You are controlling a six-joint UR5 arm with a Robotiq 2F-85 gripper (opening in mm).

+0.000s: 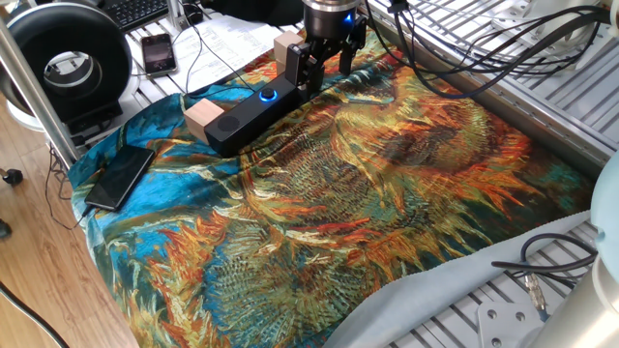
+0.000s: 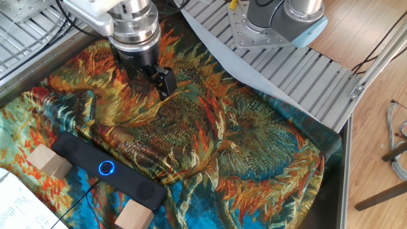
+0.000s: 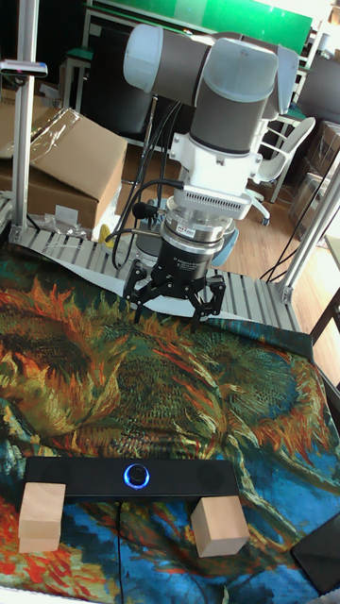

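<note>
My gripper [image 3: 167, 310] hangs above the patterned cloth with its two black fingers spread wide and nothing visible between them. In exterior view 1 the gripper [image 1: 329, 79] overlaps the far end of a long black speaker bar [image 1: 242, 118], which has a glowing blue ring. Exterior view 2 shows the gripper apart from the bar [image 2: 130, 180], over the sunflower print. Two light wooden blocks stand by the bar's ends: one block [image 3: 219, 526] at the right and another block [image 3: 42, 516] at the left in exterior view 3.
The sunflower cloth [image 1: 319, 251] covers most of the table, with broad bare room in its middle. A black phone [image 1: 120, 178] lies near its left edge. A thin cable runs from the bar. Papers [image 1: 218, 53] and a second phone [image 1: 157, 54] lie beyond the cloth.
</note>
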